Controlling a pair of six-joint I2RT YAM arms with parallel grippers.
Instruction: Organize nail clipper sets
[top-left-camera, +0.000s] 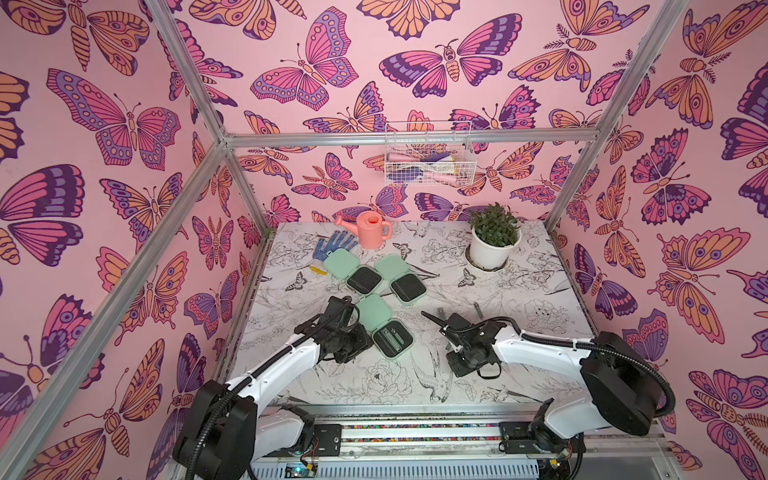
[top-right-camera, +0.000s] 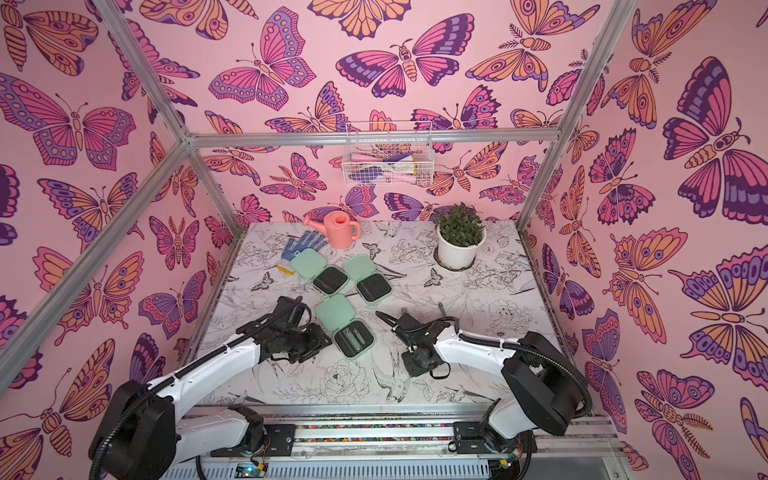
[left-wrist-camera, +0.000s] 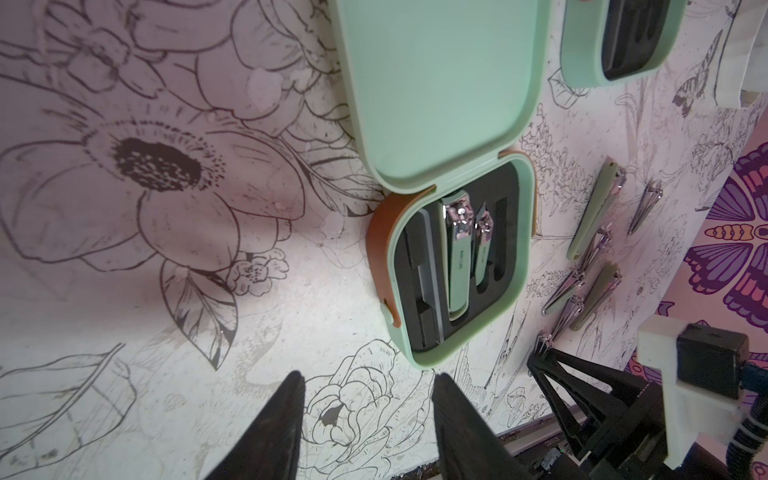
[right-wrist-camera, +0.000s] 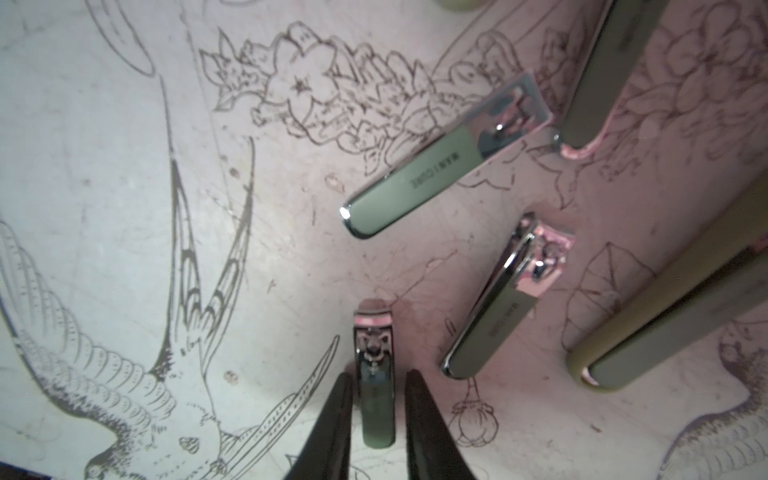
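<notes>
A mint case (top-left-camera: 393, 339) lies open, holding two clippers (left-wrist-camera: 457, 280) in its black insert. Two more open cases (top-left-camera: 364, 280) (top-left-camera: 408, 288) sit behind it, their clipper slots hard to make out. My left gripper is open above the table beside the front case, nothing between its fingers. My right gripper is low with its fingers either side of a small clipper (right-wrist-camera: 374, 376), part open; whether they touch it cannot be told. More clippers (right-wrist-camera: 436, 164) lie loose around it.
A pink watering can (top-left-camera: 369, 231) and blue gloves (top-left-camera: 332, 246) stand or lie at the back left, a potted plant (top-left-camera: 492, 244) at the back right. A wire basket (top-left-camera: 429, 168) hangs on the back wall. The table's front left is fairly clear.
</notes>
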